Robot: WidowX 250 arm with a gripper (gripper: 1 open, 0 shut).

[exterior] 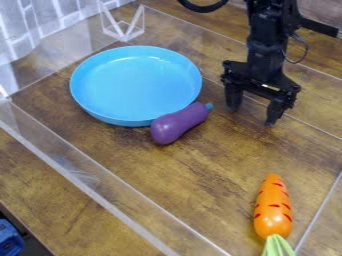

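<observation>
My black gripper [259, 98] hangs at the upper right, low over the wooden table, with its two fingers apart and nothing seen between them. A blue plate [134, 82] lies at the upper left. A purple eggplant [179, 123] rests just below and right of the plate, left of my gripper. An orange toy carrot [273, 210] with a green top lies at the bottom right.
A clear plastic object [123, 30] stands at the top left. A blue item [8, 240] shows at the bottom left corner. The wooden table [147, 190] just below the eggplant is clear.
</observation>
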